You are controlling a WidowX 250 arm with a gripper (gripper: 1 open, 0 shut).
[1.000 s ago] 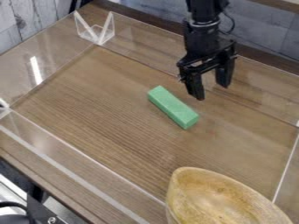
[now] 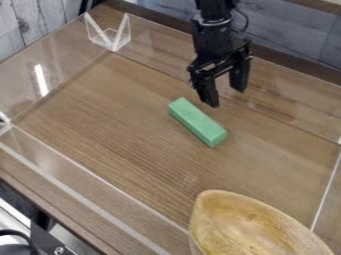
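Observation:
My black gripper [image 2: 221,86] hangs from the top centre over the wooden table, its fingers open and apart, with nothing seen between them. A green bar-shaped block [image 2: 198,123] lies diagonally on the table, a short way below and in front of the gripper, apart from it.
A yellow bowl [image 2: 253,229] sits at the bottom right, partly out of frame. A clear V-shaped plastic piece [image 2: 110,32] stands at the back left. The table [image 2: 94,129] is otherwise clear on the left and right. Dark cables show at the lower left edge.
My gripper has shifted slightly left over the last second and looks sharper now. The green block and bowl have not moved.

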